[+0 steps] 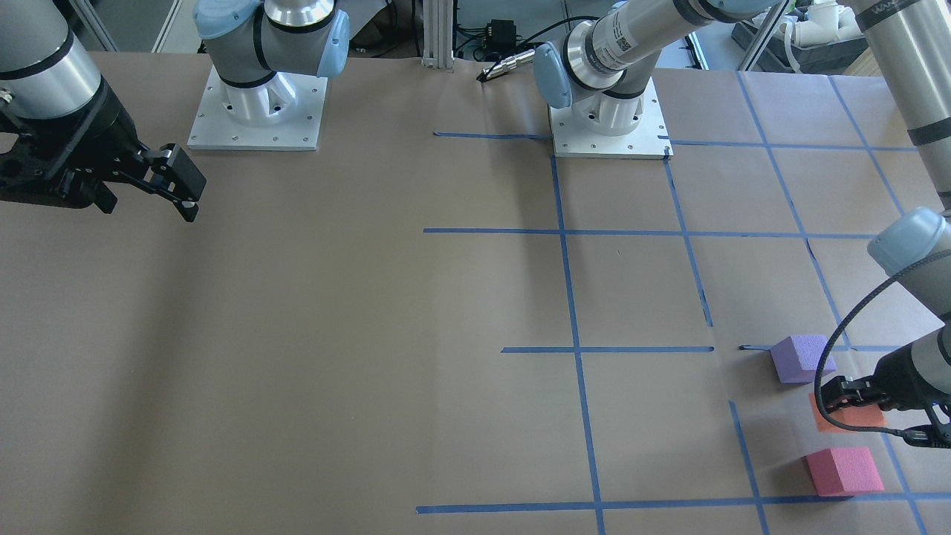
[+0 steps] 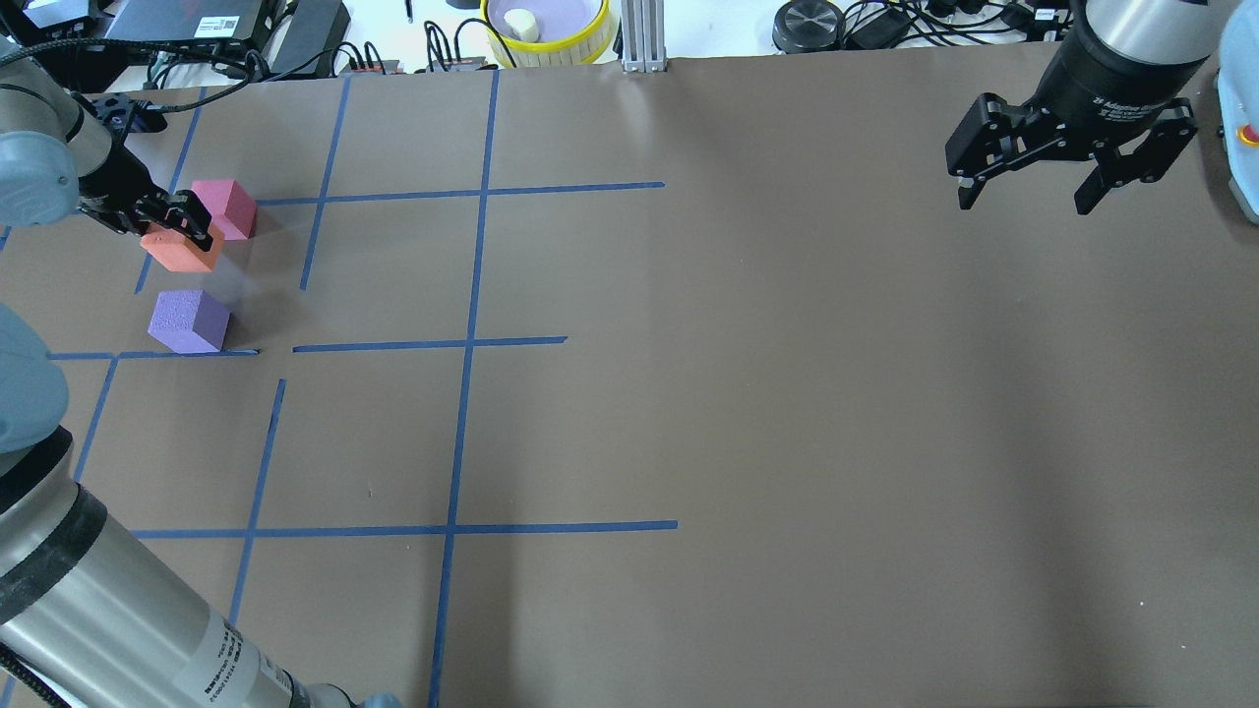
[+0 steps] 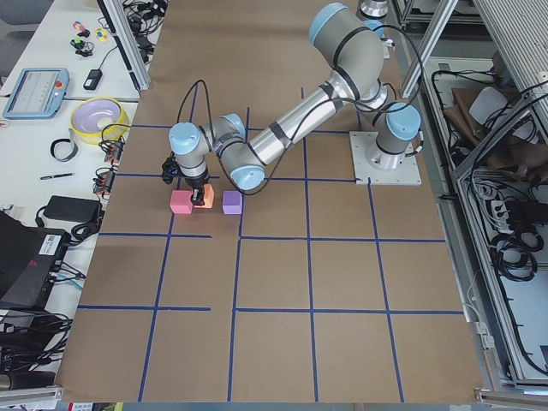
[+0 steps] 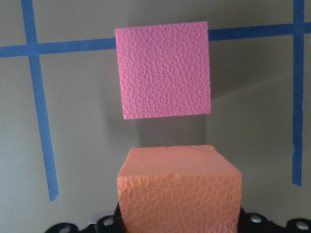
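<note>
My gripper (image 2: 177, 212) is low at the table's right side in the front view, shut on an orange block (image 4: 179, 199) that fills the bottom centre of the wrist view. A pink block (image 4: 163, 69) rests on the blue tape line beside it. A purple block (image 2: 189, 320) sits on the other side of the orange one. The three stand in a rough row, close together. Whether the orange block touches the table is hard to tell.
Another black gripper (image 2: 1068, 142) hangs at the far side of the table. The taped grid and wide middle of the table (image 2: 767, 389) are clear. A yellow tub (image 2: 549, 47) stands beyond the edge.
</note>
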